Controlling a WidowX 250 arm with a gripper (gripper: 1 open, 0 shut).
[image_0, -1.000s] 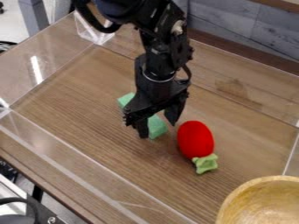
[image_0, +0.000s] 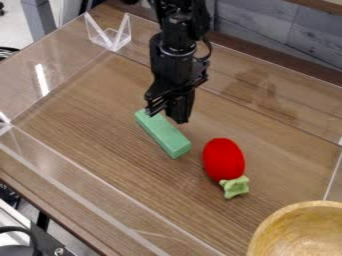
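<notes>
A black robot arm reaches in from the top of the view, its gripper (image_0: 173, 95) shut above the far end of a green rectangular block (image_0: 163, 133), with nothing visible between its fingers. The block lies on the wooden table. To its right lies a red rounded object (image_0: 223, 157), with a light green piece (image_0: 234, 187) at its lower end.
A yellow bowl (image_0: 287, 232) sits at the bottom right corner. A clear plastic item (image_0: 110, 30) is at the upper left. A raised wooden edge runs along the back right. The left and middle of the table (image_0: 80, 140) are mostly clear.
The arm and gripper have moved up and back, away from over the green block, uncovering it. The block and the red object look unmoved.
</notes>
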